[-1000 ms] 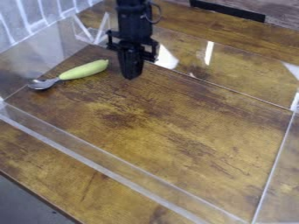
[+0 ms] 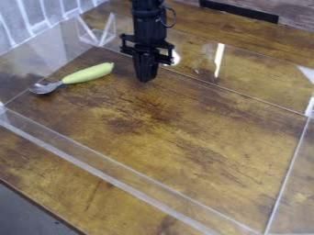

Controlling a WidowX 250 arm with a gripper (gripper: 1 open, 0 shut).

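My black gripper [image 2: 146, 72] hangs low over the back edge of the wooden area, at the top middle of the camera view. Whether its fingers are open or shut is too small to tell. To its left, apart from it, a pale yellow-green elongated object [image 2: 88, 74] lies on the wood, with a metal spoon [image 2: 48, 86] at its left end.
Clear low walls [image 2: 285, 184] border the wooden work surface [image 2: 166, 151] on the sides. The middle and front of the surface are empty. A grey wall with white lines stands at the back left.
My gripper has shifted slightly to the right and down. The objects on the wood have not moved.
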